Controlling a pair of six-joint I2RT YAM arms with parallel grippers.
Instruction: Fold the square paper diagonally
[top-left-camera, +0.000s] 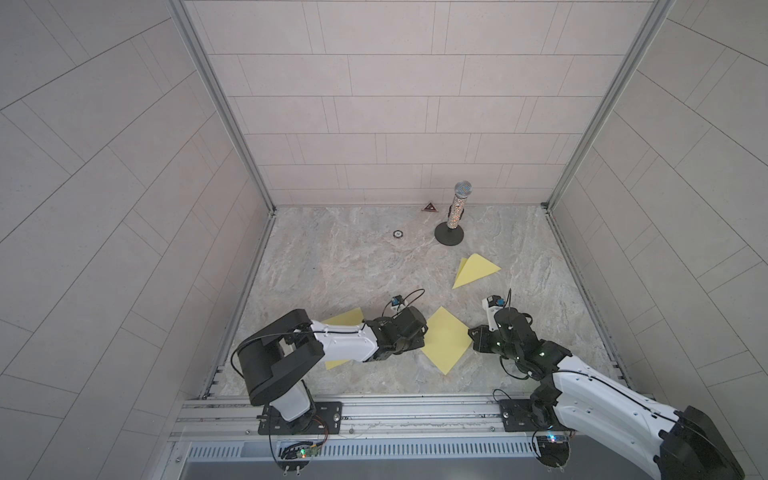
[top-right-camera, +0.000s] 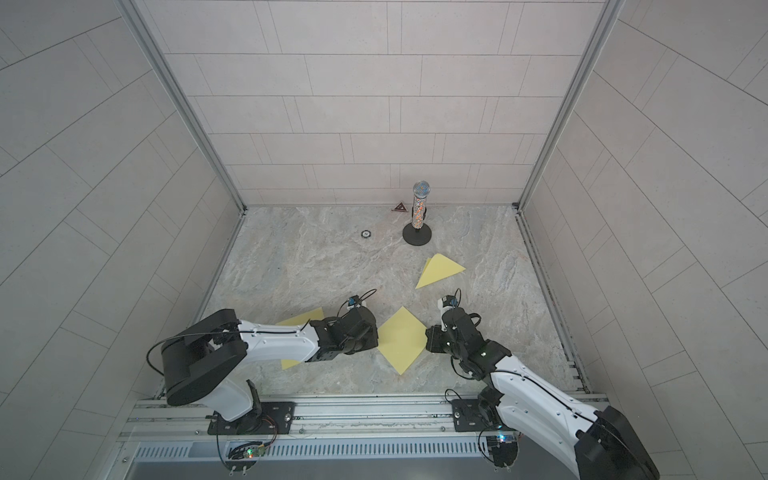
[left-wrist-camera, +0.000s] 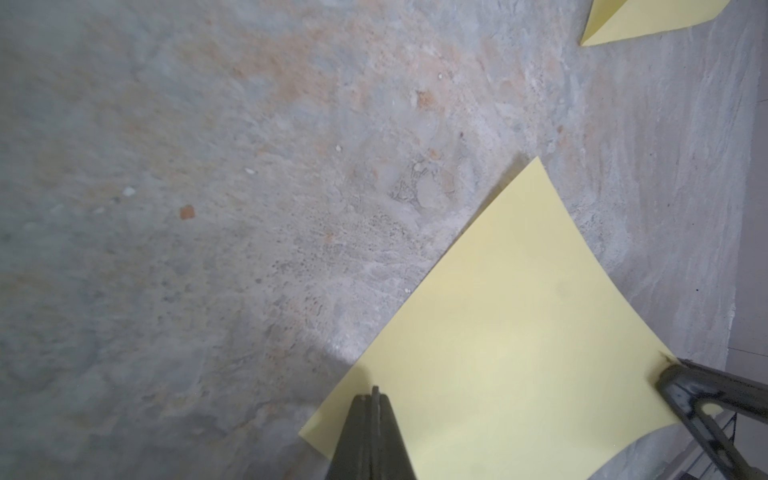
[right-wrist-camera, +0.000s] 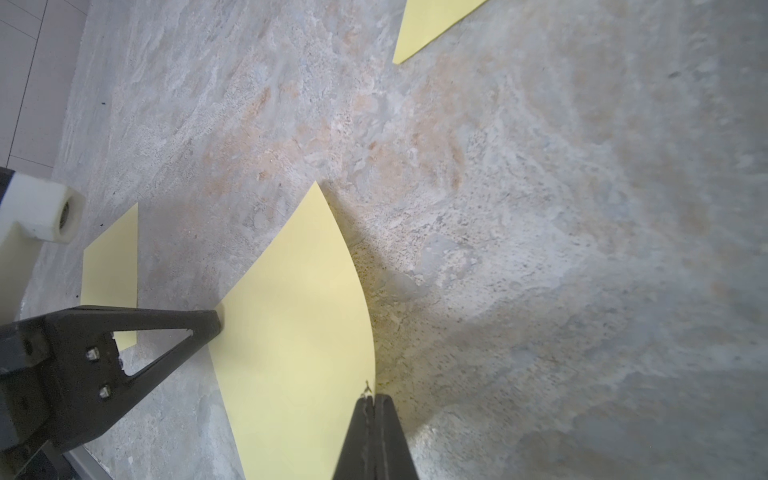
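The yellow square paper (top-left-camera: 445, 341) lies turned like a diamond between my two grippers. My left gripper is shut, its tips over the paper's left corner; a bit of that corner shows to the left of the fingers, and nothing shows between them. On the opposite side, my right gripper is shut at the right corner, with the paper's edge running into its fingertips. Near that corner the paper (right-wrist-camera: 304, 344) bows upward, and a shadow lies beside its edge. The far corner has no gripper on it.
A folded yellow paper (top-left-camera: 477, 269) lies farther back on the right. Another yellow sheet (top-left-camera: 344, 318) is partly hidden beneath the left arm. Toward the back wall stand a microphone (top-left-camera: 454, 216), a small ring (top-left-camera: 397, 233) and a small dark triangle (top-left-camera: 430, 207).
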